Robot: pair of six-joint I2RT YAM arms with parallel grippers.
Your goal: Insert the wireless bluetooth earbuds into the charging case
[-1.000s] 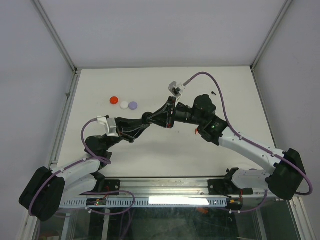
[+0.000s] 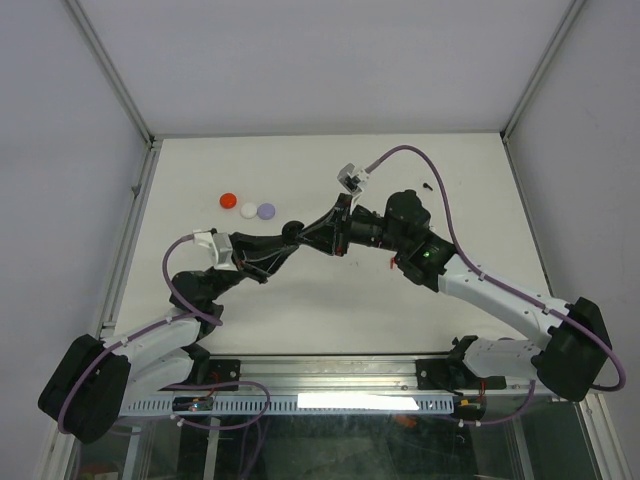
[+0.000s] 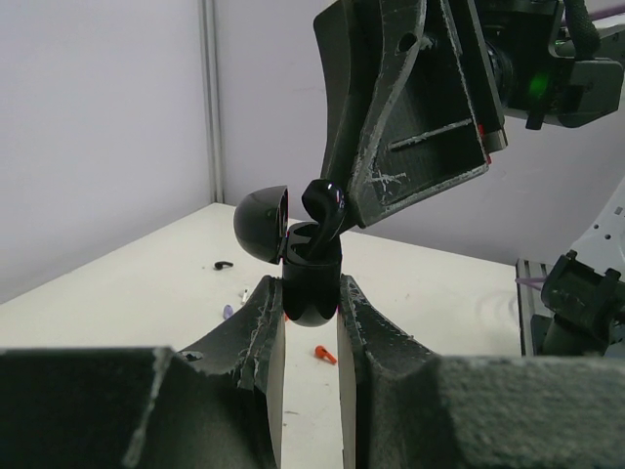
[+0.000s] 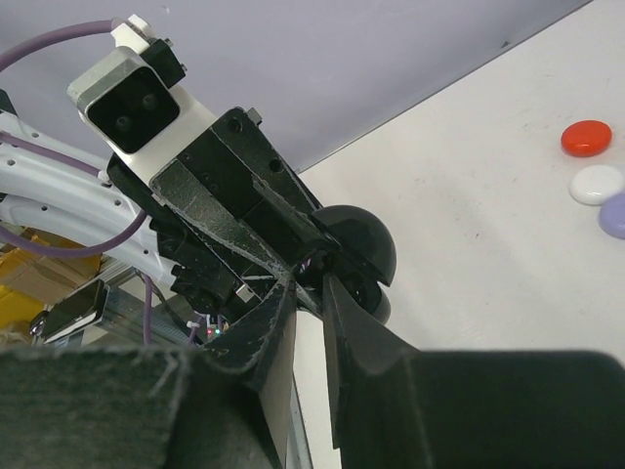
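Observation:
In the middle of the top view my two grippers meet at a black charging case [image 2: 293, 231]. In the left wrist view my left gripper is shut on the case body [image 3: 311, 278], which is held upright, with its lid [image 3: 258, 223] open to the left. My right gripper [image 2: 325, 232] reaches in from the right, its tips at a glossy black earbud [image 3: 324, 202] that sits at the top of the case; whether it is seated inside I cannot tell. In the right wrist view the right fingertips partly hide the earbud, and my left gripper's body is behind it.
Red [image 2: 228, 200], white [image 2: 249, 210] and purple [image 2: 266, 211] discs lie on the white table [image 2: 320, 310] at the back left. Small dark and red pieces lie toward the right, partly behind the right arm. The front middle of the table is clear.
Both grippers and the case have shifted very slightly to the left in the top view; otherwise little differs.

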